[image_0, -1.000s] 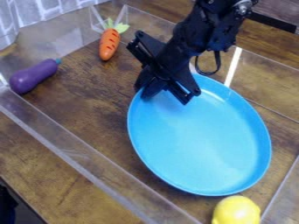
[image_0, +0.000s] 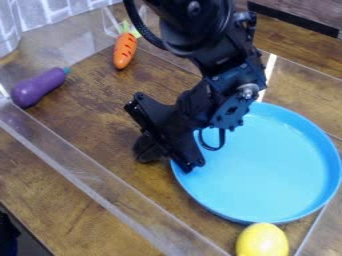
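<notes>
The black gripper (image_0: 167, 150) reaches down over the left edge of a large blue plate (image_0: 267, 175), its fingertips low near the wooden board just left of the rim. It looks shut; whether anything thin is between the fingers is hidden by the gripper body. The plate lies on the right side of the wooden surface, its upper left part covered by the arm.
A purple eggplant (image_0: 38, 86) lies at the left and an orange carrot (image_0: 124, 48) at the upper left. A yellow lemon (image_0: 262, 242) sits below the plate. Clear plastic edges border the board (image_0: 87, 180). The lower left board is bare.
The gripper has moved down toward the viewer along the plate's left side. The plate has shifted right.
</notes>
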